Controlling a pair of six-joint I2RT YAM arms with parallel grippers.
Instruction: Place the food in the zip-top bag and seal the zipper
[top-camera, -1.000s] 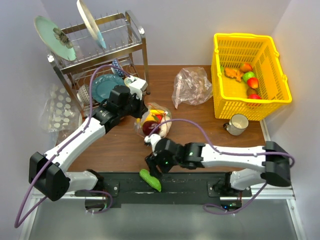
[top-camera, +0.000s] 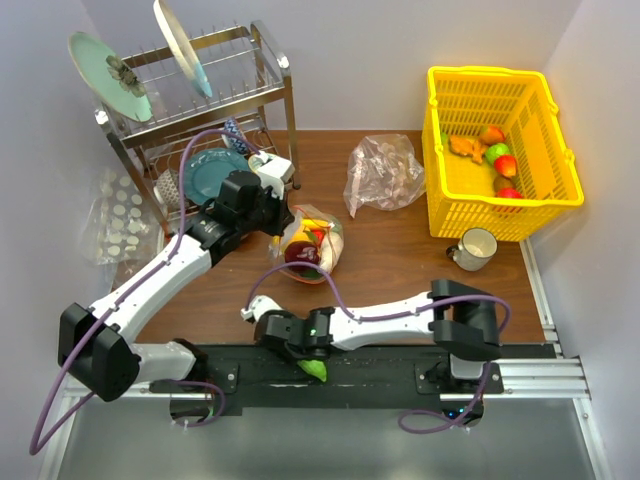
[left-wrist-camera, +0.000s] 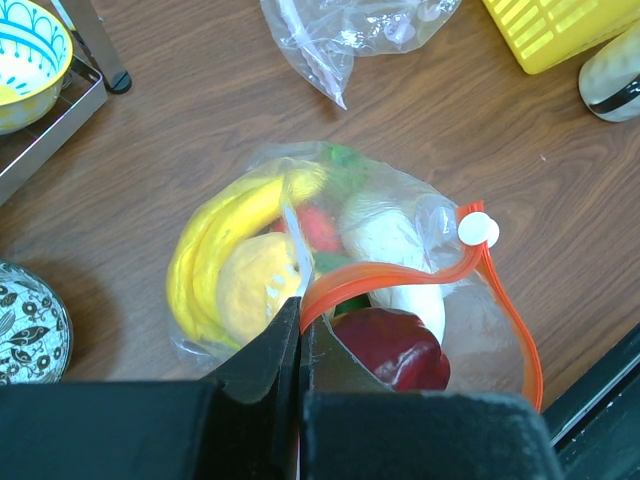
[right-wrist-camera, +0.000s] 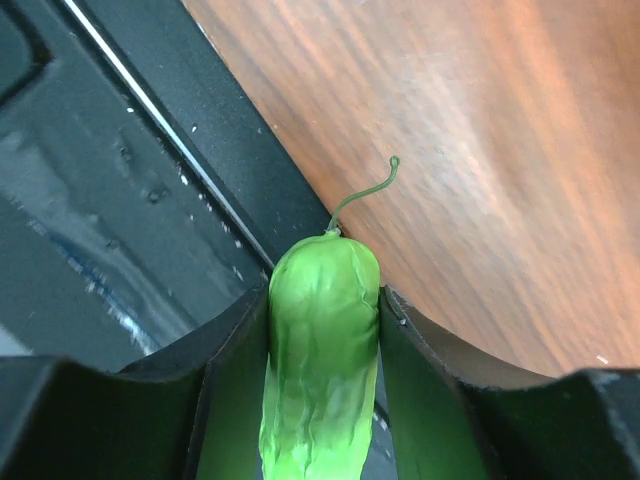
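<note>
The clear zip bag (left-wrist-camera: 470, 350) stands with its orange zipper edge (left-wrist-camera: 390, 272) spread apart, a white slider (left-wrist-camera: 478, 229) at its right end. Bananas (left-wrist-camera: 215, 255), a dark red fruit (left-wrist-camera: 395, 350), a pale yellow fruit (left-wrist-camera: 255, 280) and a white piece (left-wrist-camera: 390, 240) lie inside. My left gripper is shut on the near part of the orange edge. At the table's front edge, my right gripper is shut on a green vegetable (right-wrist-camera: 320, 365) with a thin curled stem. In the top view the right arm mostly covers this green vegetable (top-camera: 313, 369).
A second clear bag (top-camera: 384, 174) lies crumpled behind. The yellow basket (top-camera: 505, 217) at right holds several foods, with a mug (top-camera: 474, 249) before it. A dish rack (top-camera: 200, 125) stands at the back left. Bare table lies right of the food bag.
My right gripper has moved left and toward the front edge, over the green vegetable, and is now shut on it. The left arm and the bag have stayed put.
</note>
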